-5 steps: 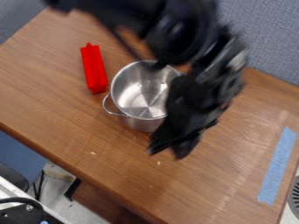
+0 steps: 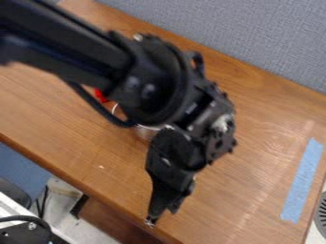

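Observation:
The black arm reaches from the upper left over the wooden table (image 2: 254, 191), its gripper (image 2: 163, 208) low near the front edge. Its fingers point down; they look shut, with nothing visible between them. The steel pot (image 2: 143, 133) is mostly hidden behind the arm, as is the red object (image 2: 99, 95) at the left.
A strip of blue tape (image 2: 300, 181) lies on the right of the table. A grey wall runs along the back. Beyond the front left edge are cables and floor. The table's right part is clear but for the blue tape.
The arm has descended toward the front edge, covering much of the pot and red object. Over the last second the gripper has shifted down and slightly left.

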